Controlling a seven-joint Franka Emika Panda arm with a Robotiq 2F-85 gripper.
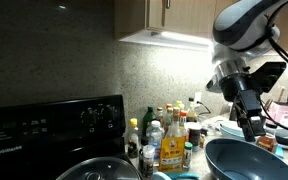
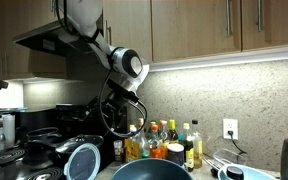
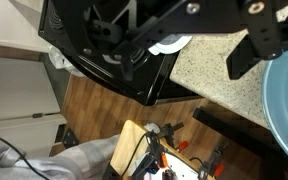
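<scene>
My gripper stands open, its two dark fingers wide apart with nothing between them. Worktop and part of a white round item (image 3: pixel 171 44) show below the gap. A large blue-grey basin (image 3: pixel 287 110) lies to the right in the wrist view. In exterior view 1 the gripper (image 1: pixel 252 130) hangs at the back rim of that basin (image 1: pixel 246 165), seemingly above it; whether they touch cannot be told. The same basin (image 2: pixel 152 173) fills the lower middle of exterior view 2.
Several bottles (image 1: pixel 172 150) and jars crowd the counter by the wall. A lidded pan (image 1: pixel 99 168) sits left, near the black stove (image 1: pixel 54 130). White bowls (image 1: pixel 239 131) stand at the back right. Overhead is a wooden cabinet (image 1: pixel 144 20).
</scene>
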